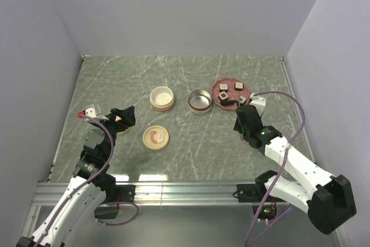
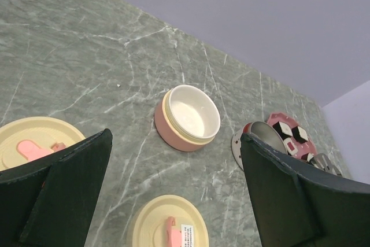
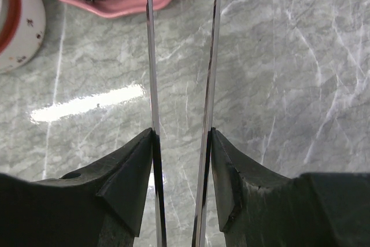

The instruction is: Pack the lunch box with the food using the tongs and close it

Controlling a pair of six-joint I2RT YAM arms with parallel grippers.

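Note:
My right gripper is shut on a pair of metal tongs (image 3: 152,67), whose long arms reach toward the pink plate (image 3: 118,10). Their tips lie beyond the upper edge of the right wrist view, so whether they grip a piece cannot be told. Several dark-wrapped sushi pieces (image 1: 223,87) lie on that plate in the top view. Left of it stands a round box with a metal inside (image 1: 200,99), and further left a white-lined pink box (image 1: 162,96). Over at the left, my left gripper hangs open and empty above the table.
A round cream lid (image 1: 155,137) lies in front of the pink box. A second cream lid (image 2: 40,134) is near my left gripper, partly covered by it. Bare table surrounds the boxes, and the front middle is free.

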